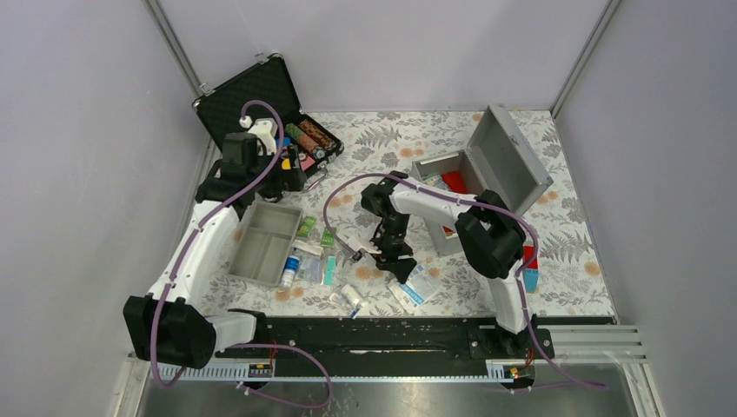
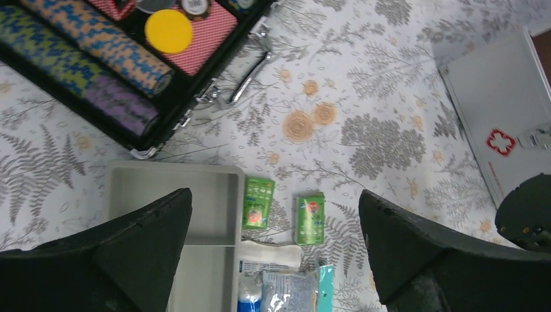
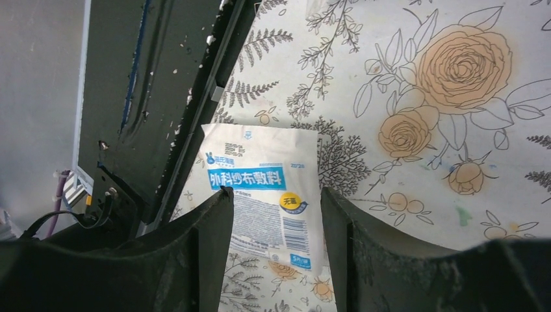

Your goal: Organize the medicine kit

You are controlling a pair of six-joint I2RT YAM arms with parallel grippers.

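A grey medicine box [image 1: 508,165] with red and white items inside stands open at the right. My right gripper is open just above a white-and-blue packet [image 3: 256,175] at the front of the table. My left gripper hangs open over the left side, near a grey divided tray [image 2: 201,195]. Beside the tray lie green packets [image 2: 311,218], a blue-labelled bottle [image 1: 288,271], a clear bag [image 2: 286,292] and a teal strip [image 2: 325,286]. White tubes [image 1: 348,300] lie at the front.
An open black case [image 1: 243,91] of poker chips is at the back left, with a metal handle on its side. A red-and-blue box [image 1: 530,278] lies at the right. The middle back is clear.
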